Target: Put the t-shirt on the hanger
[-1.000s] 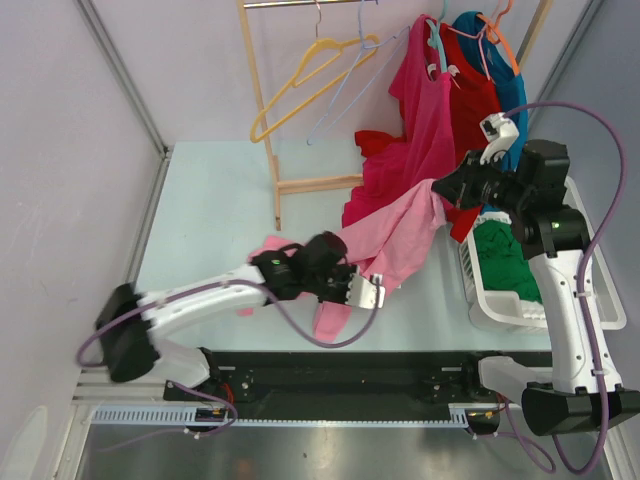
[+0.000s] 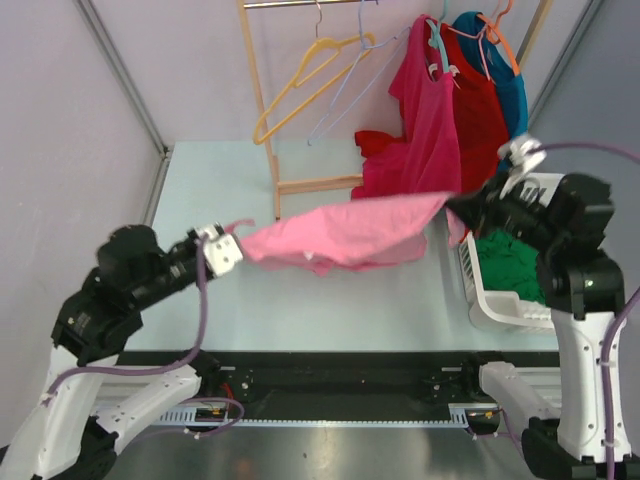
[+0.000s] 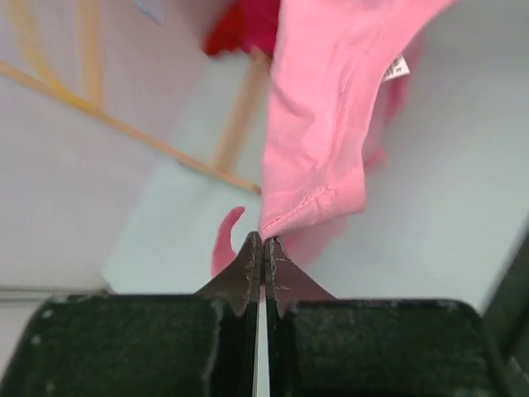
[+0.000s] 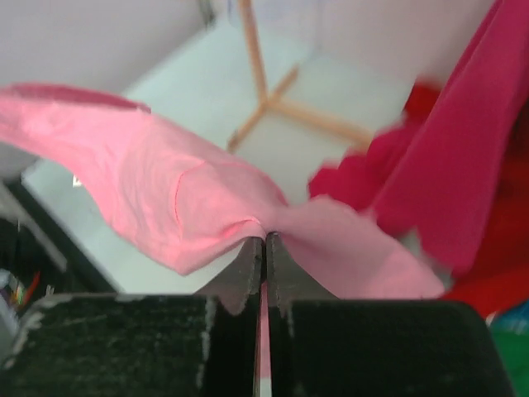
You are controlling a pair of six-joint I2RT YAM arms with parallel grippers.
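Observation:
The pink T-shirt [image 2: 335, 230] is stretched between my two grippers above the table, motion-blurred. My left gripper is shut on one end, its edge pinched between the fingertips; my right gripper is shut on the other end, higher and further right in the top view. An empty yellow hanger [image 2: 300, 80] and a pale blue hanger [image 2: 350, 85] hang on the rail behind.
A magenta garment [image 2: 425, 130], a red one and a blue one hang at the right of the wooden rack [image 2: 320, 185]. A white basket [image 2: 510, 315] with green cloth [image 4: 512, 360] stands at the right. The table's left side is clear.
About a second ago my left gripper was lower and further right in the top view with the shirt hanging in folds; now it sits further left and the shirt is pulled out in a flatter band.

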